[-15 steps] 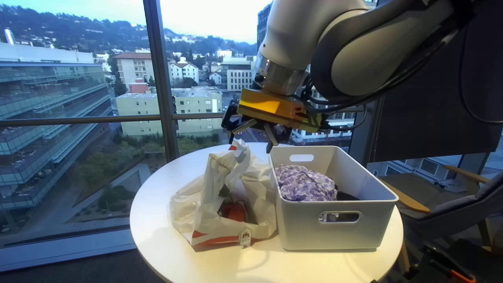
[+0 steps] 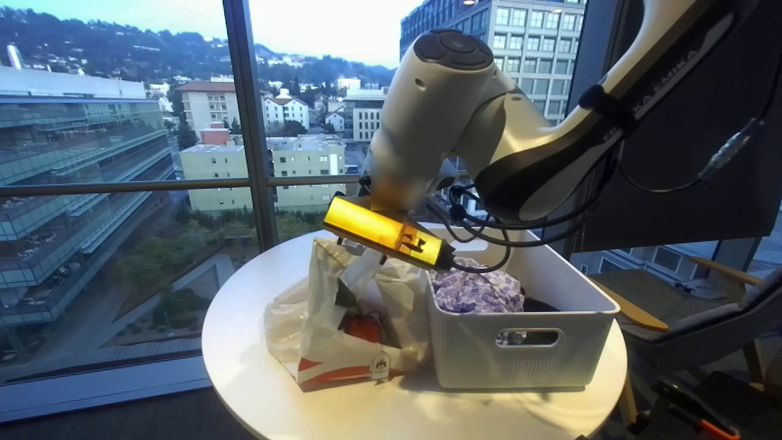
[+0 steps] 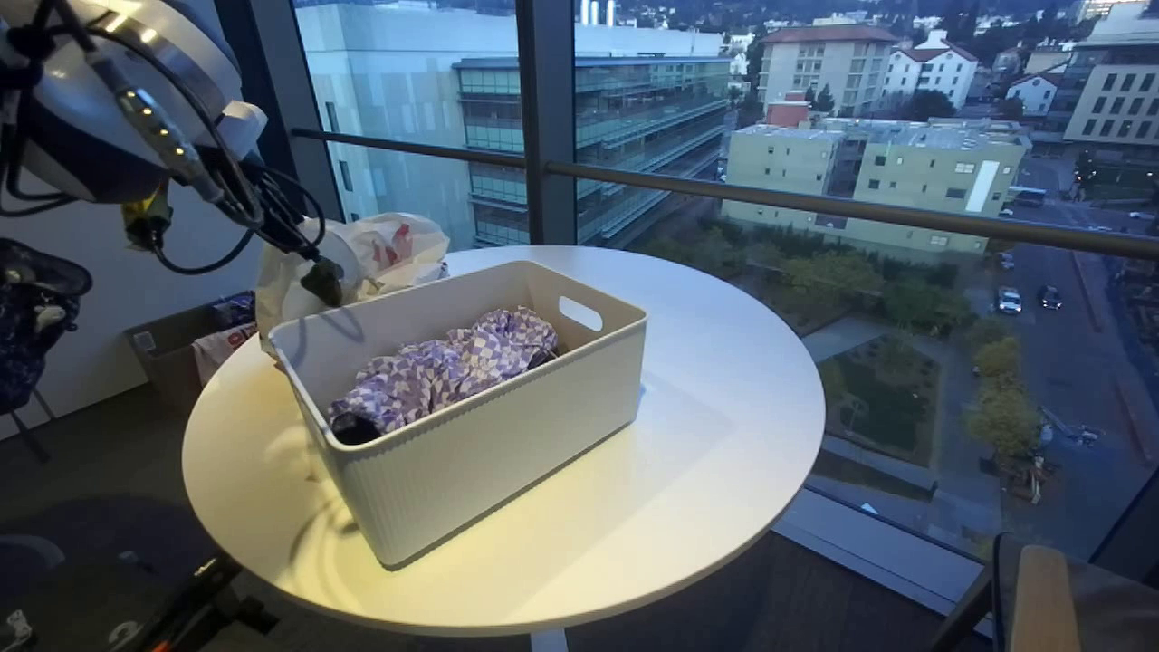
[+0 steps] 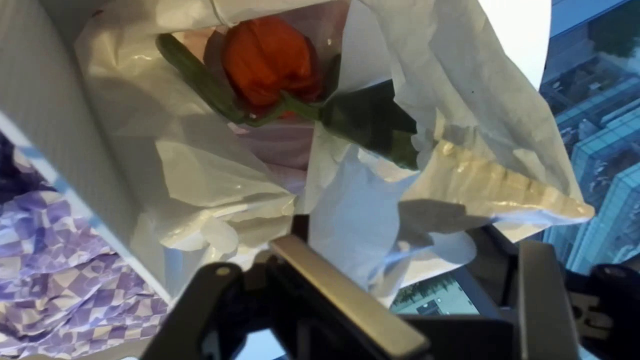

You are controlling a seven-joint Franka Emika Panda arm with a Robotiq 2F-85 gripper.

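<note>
A white plastic bag (image 2: 322, 315) with red print stands on the table, left of the bin. Inside it the wrist view shows a red-orange round item (image 4: 270, 60) and green stem-like pieces (image 4: 201, 78). My gripper is over the bag's top, its metal fingers (image 4: 348, 297) spread well apart. Crumpled white plastic of the bag lies in view between and beyond them; I cannot tell whether either finger touches it. From exterior view 1, the yellow-lit camera housing (image 2: 381, 231) hides most of the fingers. Exterior view 2 shows the bag (image 3: 397, 244) partly behind the bin.
Close beside the bag, a white bin (image 2: 513, 359) holds purple-and-white checkered cloth (image 3: 445, 369). The round white table (image 3: 717, 435) has clear room on the bin's window side. Cables (image 2: 498, 238) hang from the arm above the bin.
The arm has come down and a little left, from above the bag to its top edge. The bag's upper plastic, which stuck up before, now sits lower behind the camera housing.
</note>
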